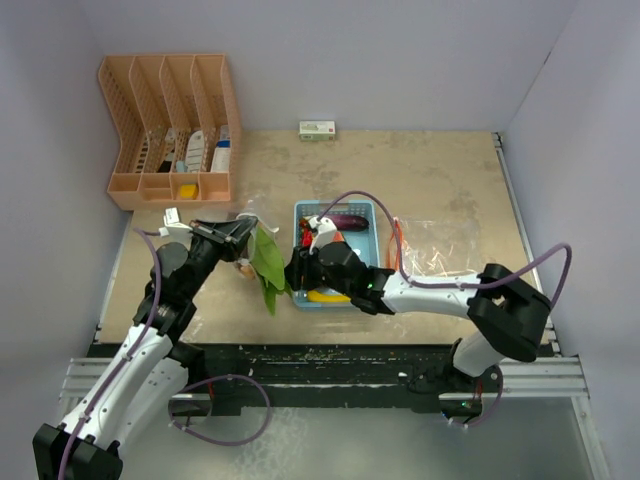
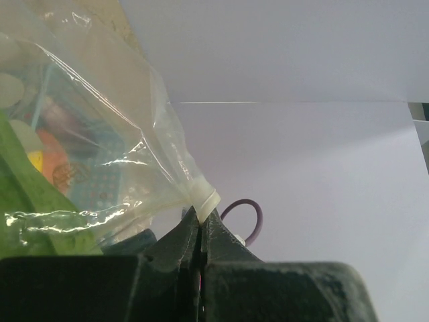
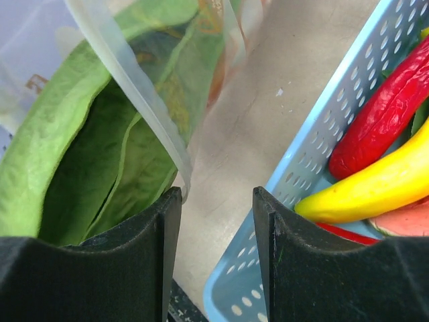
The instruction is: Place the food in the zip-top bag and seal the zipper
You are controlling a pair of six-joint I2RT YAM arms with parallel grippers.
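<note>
A clear zip top bag (image 2: 124,100) hangs from my left gripper, whose closed fingertips pinch a gathered corner of its rim. Large green leaves (image 1: 268,262) stick out of the bag's mouth in the top view. Facing them, my right gripper is part open, with a clear gap between its fingers. The bag's whitish rim strip (image 3: 144,100) comes down against the tip of its left finger; I cannot tell whether it lies inside the fingers. Other contents of the bag are blurred.
Just right of the bag, a blue basket (image 3: 285,168) holds a red pepper (image 3: 382,111), a yellow banana-like piece (image 3: 369,184) and an eggplant (image 1: 348,222). Another clear bag (image 1: 440,245) lies flat at the right. An orange rack (image 1: 125,190) stands back left.
</note>
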